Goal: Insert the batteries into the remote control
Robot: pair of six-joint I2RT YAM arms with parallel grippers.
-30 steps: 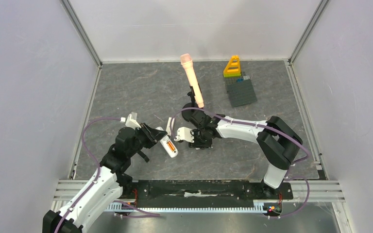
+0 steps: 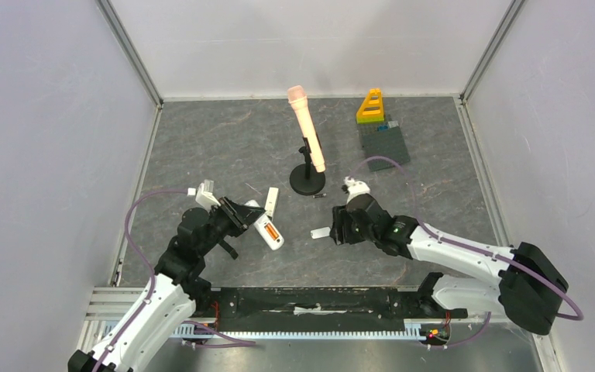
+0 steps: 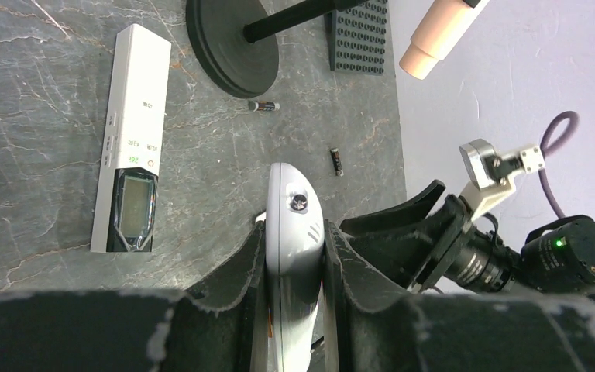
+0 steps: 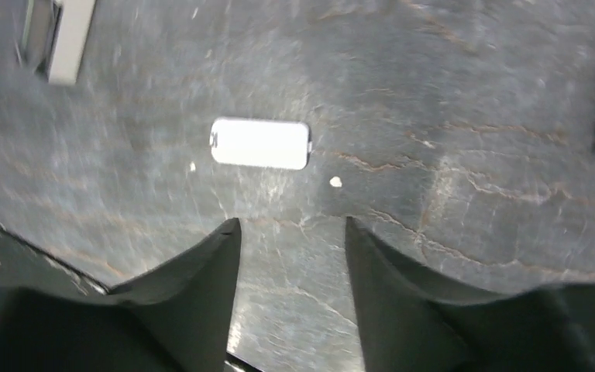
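Note:
My left gripper is shut on the white remote control (image 2: 269, 233), whose back shows orange in its battery bay in the top view. My right gripper is part open above the table, nothing seen between its fingers. A white battery cover (image 4: 259, 143) lies loose below it. Two small batteries lie on the table: one (image 3: 264, 105) by the microphone stand, another (image 3: 336, 161) farther right.
A grey-white device (image 3: 130, 139) lies beside the remote. A microphone (image 2: 305, 124) on a black stand (image 2: 307, 183) stands behind. Dark boards and a yellow piece (image 2: 370, 106) are at back right. The front table is clear.
My right arm has swung right, away from the remote, uncovering the battery cover and the table near the stand. The left arm has barely moved, still holding the remote.

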